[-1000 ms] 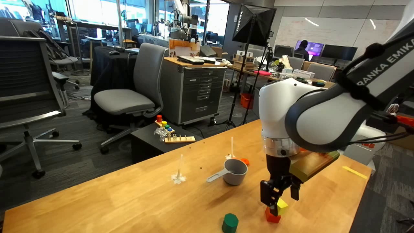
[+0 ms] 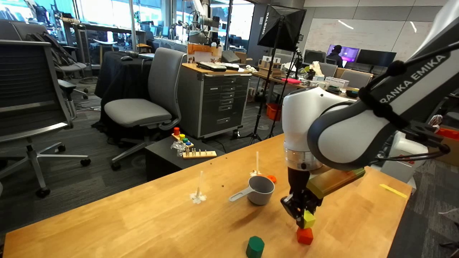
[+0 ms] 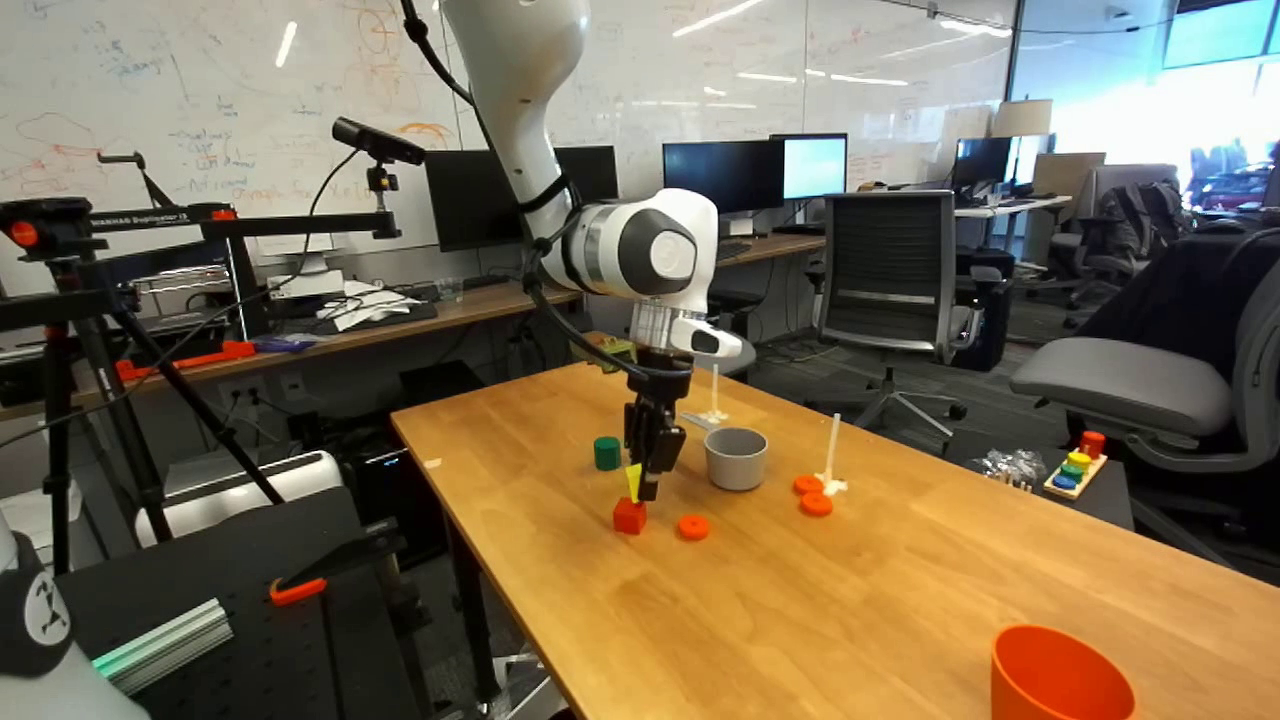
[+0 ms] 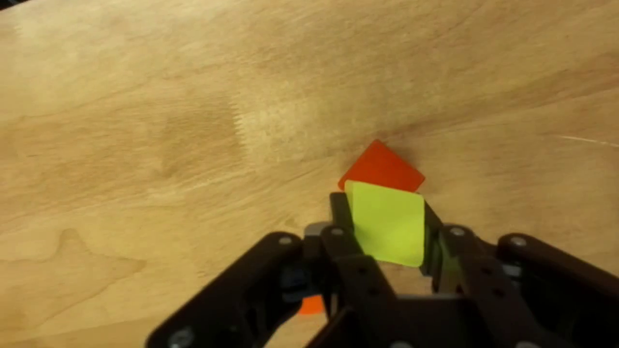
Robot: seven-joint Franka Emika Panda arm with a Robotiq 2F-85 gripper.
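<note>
My gripper is shut on a yellow block (image 4: pixel 389 225), a finger on either side of it. Below the yellow block is a red block (image 4: pixel 381 167), standing on the table and partly covered by it in the wrist view. Seen from the first exterior view, the yellow block (image 2: pixel 308 219) is right over the red block (image 2: pixel 304 236); whether they touch I cannot tell. In the second exterior view the fingers hide part of the yellow block (image 3: pixel 633 481), with the red block (image 3: pixel 630 516) just beneath.
A green block (image 2: pixel 255 247) and a grey measuring cup (image 2: pixel 260 191) stand near the gripper. Orange discs (image 3: pixel 693 527) lie around, and white pegs (image 2: pixel 199 185) rise from the table. An orange cup (image 3: pixel 1060 678) stands at the table's near side. Much of the tabletop is bare.
The fingers have closed on the yellow block, which was between or beside the open fingers. Arm and gripper have shifted slightly left in the first exterior view, and the red block has moved slightly.
</note>
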